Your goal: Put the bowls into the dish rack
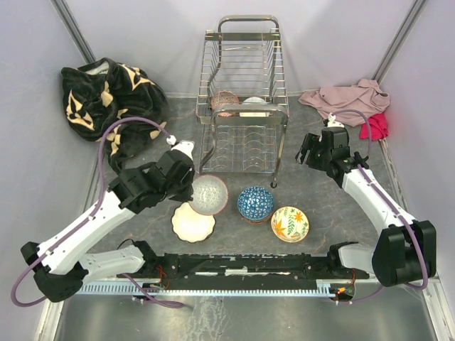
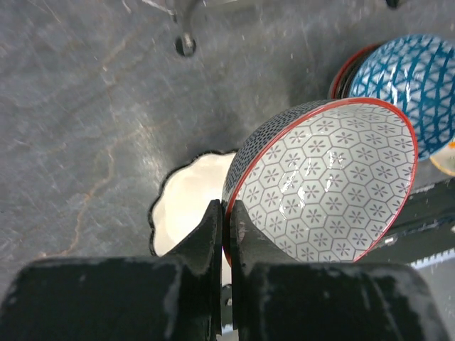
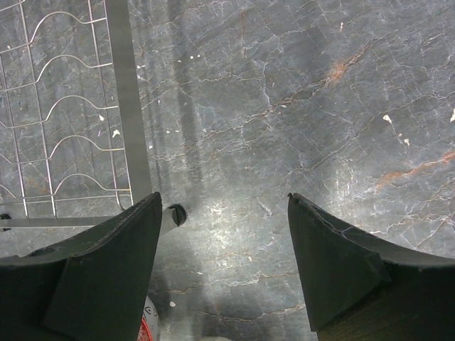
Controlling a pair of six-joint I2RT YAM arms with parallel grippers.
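My left gripper is shut on the rim of a white patterned bowl (image 2: 327, 181) with a red edge, raised over a cream scalloped bowl (image 1: 192, 229). To its right sit a blue patterned bowl (image 1: 255, 203) and a floral bowl (image 1: 290, 224). The two-tier metal dish rack (image 1: 242, 32) stands at the back centre, with a pinkish bowl (image 1: 225, 97) and a white one (image 1: 254, 100) in it. My right gripper stands open and empty beside the rack's right side.
A dark patterned fleece (image 1: 110, 106) lies at the back left, pink cloths (image 1: 341, 99) at the back right. The floor right of the rack is clear.
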